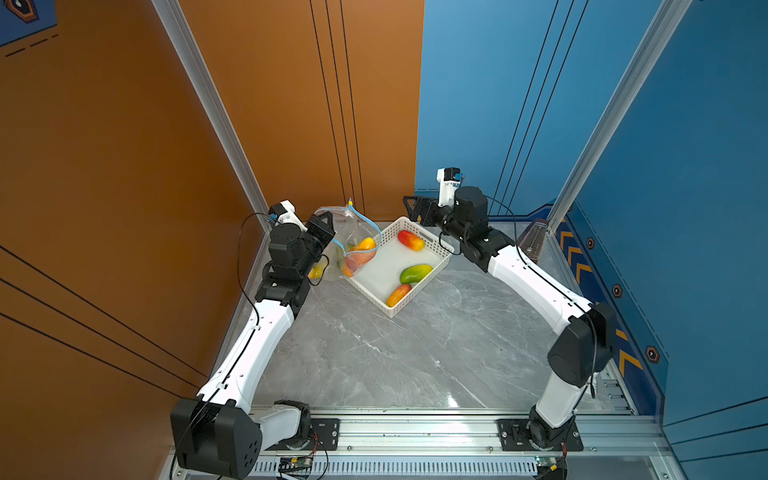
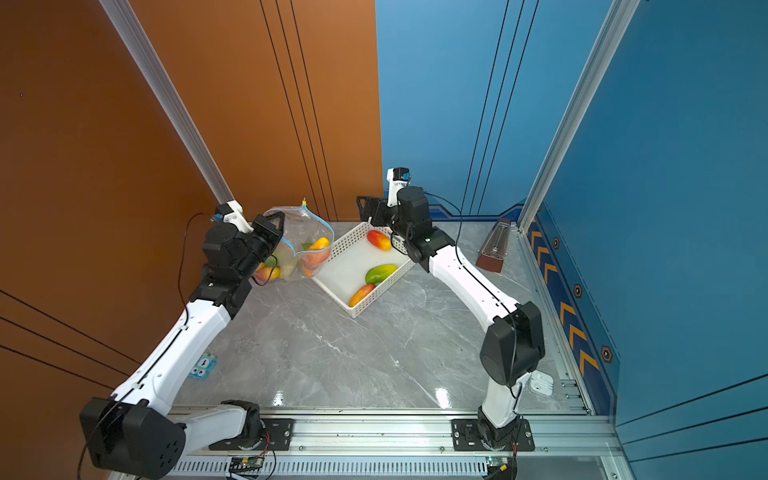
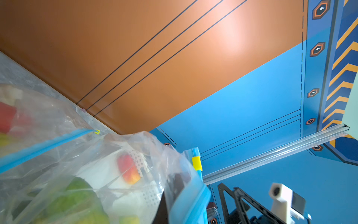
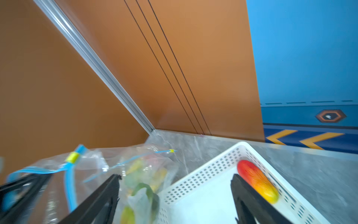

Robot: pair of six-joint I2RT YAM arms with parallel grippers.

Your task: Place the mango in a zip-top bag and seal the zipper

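A clear zip top bag (image 1: 357,229) with a blue zipper and yellow slider hangs at the back left, its mouth spread open. Orange-red mangoes (image 1: 361,253) show inside its lower part. My left gripper (image 1: 325,225) is shut on the bag's edge near the zipper; in the left wrist view the film and blue strip (image 3: 192,203) run into its fingers. Over the basket's far end my right gripper (image 1: 410,209) is open, apart from the bag. The right wrist view shows nothing between its fingers, with the bag's slider (image 4: 72,156) off to the left.
A white basket (image 1: 370,298) below holds a red-yellow mango (image 1: 411,240), a green one (image 1: 415,273) and an orange one (image 1: 398,294). A second filled bag (image 2: 269,269) lies left. A brown-ended box (image 2: 492,260) stands right. The front table is clear.
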